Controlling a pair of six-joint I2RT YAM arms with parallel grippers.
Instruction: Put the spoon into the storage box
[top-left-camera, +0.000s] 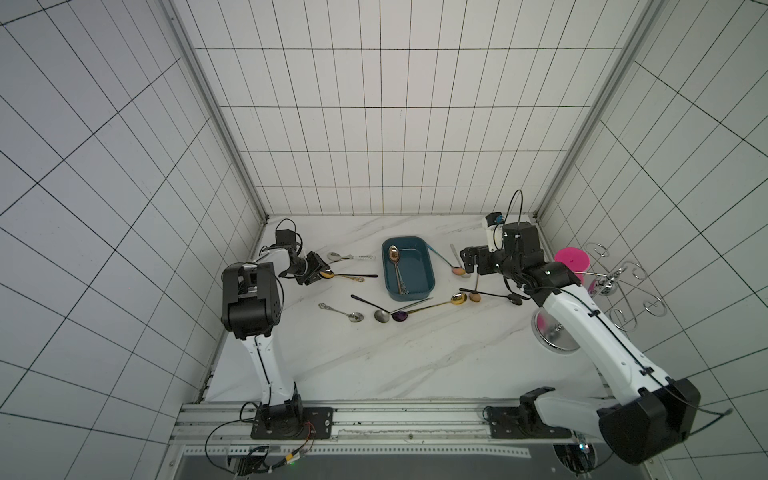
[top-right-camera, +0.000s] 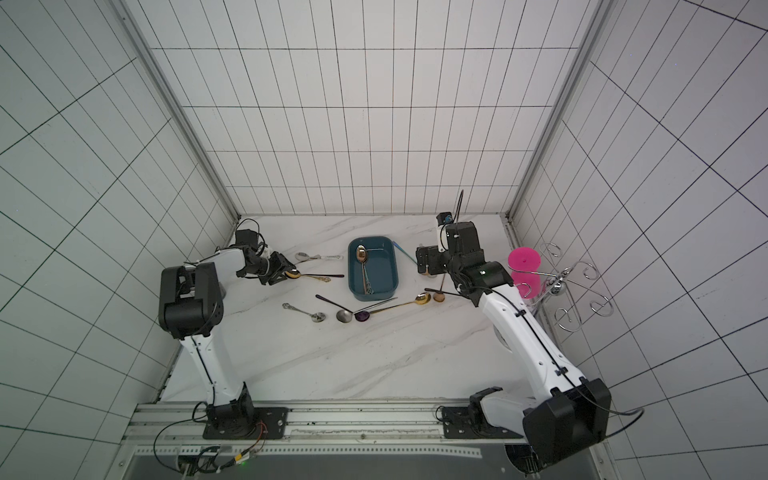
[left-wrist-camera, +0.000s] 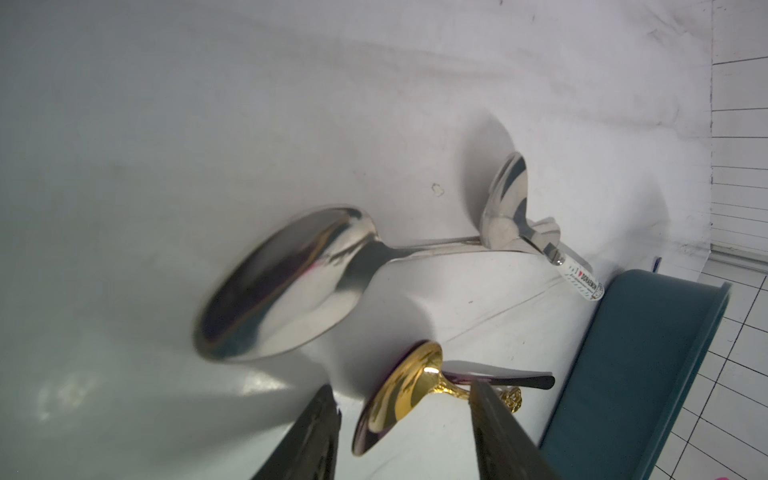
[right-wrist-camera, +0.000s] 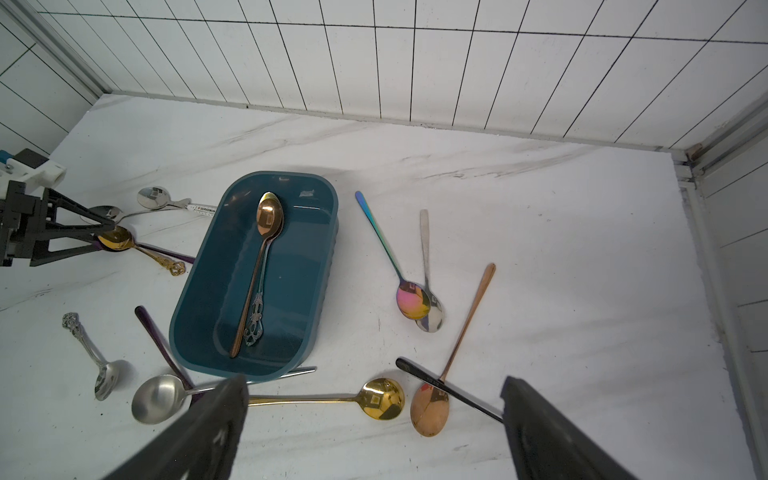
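Note:
The teal storage box (top-left-camera: 420, 272) holds two spoons, one copper (right-wrist-camera: 269, 214). My left gripper is low at the left of the table, its fingers part open around the bowl of a gold spoon (left-wrist-camera: 404, 382) that lies across a dark-handled spoon. A large silver spoon (left-wrist-camera: 280, 284) lies beside it in the left wrist view. My right gripper is open above the right of the table, nothing between its fingers, over several loose spoons.
A pink object (top-left-camera: 571, 260) and a wire stand (top-left-camera: 608, 284) are at the right. Tiled walls enclose the table on three sides. The front of the table (top-left-camera: 384, 360) is clear.

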